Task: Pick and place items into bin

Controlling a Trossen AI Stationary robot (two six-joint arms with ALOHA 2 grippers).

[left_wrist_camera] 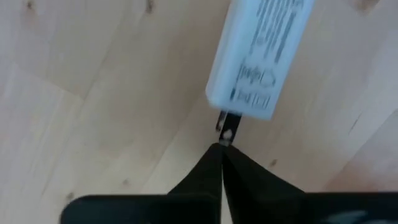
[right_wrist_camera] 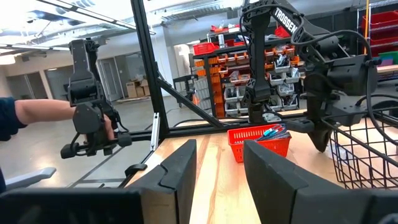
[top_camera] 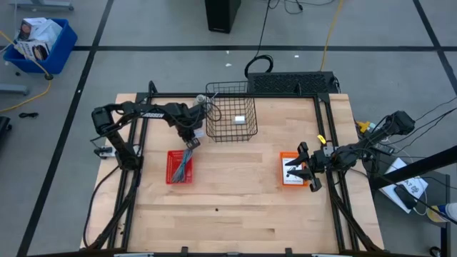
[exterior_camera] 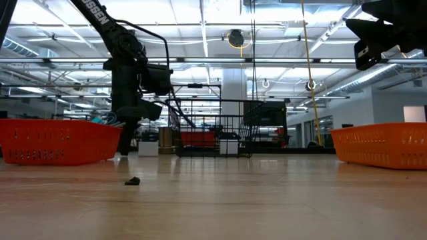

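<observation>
My left gripper is shut, its fingertips together and nothing between them, low over the wood. Just beyond the tips lies a white box (left_wrist_camera: 264, 46) with dark print on its face. A small black piece (left_wrist_camera: 229, 127) shows between the box and the tips. From above, only a sliver of white beside the left gripper (top_camera: 193, 140) is visible, next to the wire basket (top_camera: 230, 134). One white item (top_camera: 240, 120) rests inside that basket. The right gripper stands open and empty; from above it hangs over the orange bin.
A red bin (top_camera: 171, 164) with grey cables (top_camera: 184, 168) in it stands in front of the left arm. The orange bin (top_camera: 287, 157) at right holds white paper. A small black scrap (exterior_camera: 133, 181) lies on the otherwise bare middle of the table.
</observation>
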